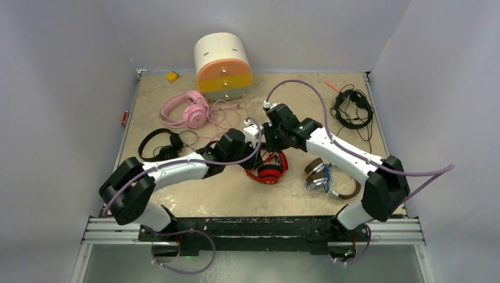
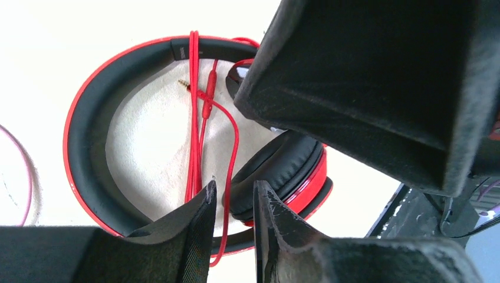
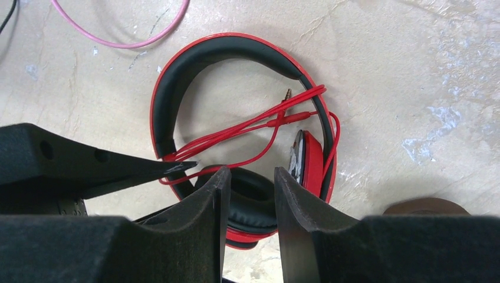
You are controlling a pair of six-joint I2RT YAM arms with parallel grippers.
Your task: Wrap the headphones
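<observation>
Red-and-black headphones (image 1: 268,177) lie folded at the table's middle front, red cable (image 3: 247,124) looped across the headband, its plug end lying loose inside the ring. Both grippers hover over them. In the left wrist view my left gripper has its fingertips part open, a strand of red cable showing between or just beyond them. In the right wrist view my right gripper is part open over the black ear cushion, with nothing clearly held. The body of one gripper blocks part of each other's wrist view.
Pink headphones (image 1: 196,115) and black headphones (image 1: 168,152) lie left; brown headphones (image 1: 315,174) sit right, coiled black headphones (image 1: 354,122) back right. A small drawer cabinet (image 1: 224,76) stands at the back. Open table lies front left.
</observation>
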